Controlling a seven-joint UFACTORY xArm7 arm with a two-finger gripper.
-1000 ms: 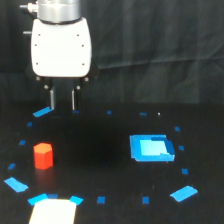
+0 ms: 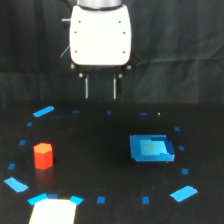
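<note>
A red block [image 2: 43, 156] with a six-sided outline rests on the black table at the left. To the right lies a blue square tray [image 2: 135, 149] with a paler patch inside. High above the table, between the block and the tray, hangs my gripper [image 2: 100, 97]. Its two thin fingers point down and stand apart, with only dark background between them. Neither the block nor the tray is touched by it.
Blue tape strips [image 2: 184, 193] and small blue squares mark the dark table [image 2: 95, 165]. At the bottom left, a pale bright patch [image 2: 52, 212] reaches the frame's edge. Between block and tray the surface is clear.
My gripper has moved right and slightly up, from above the red block's side towards the middle. The block and the tray stay where they were.
</note>
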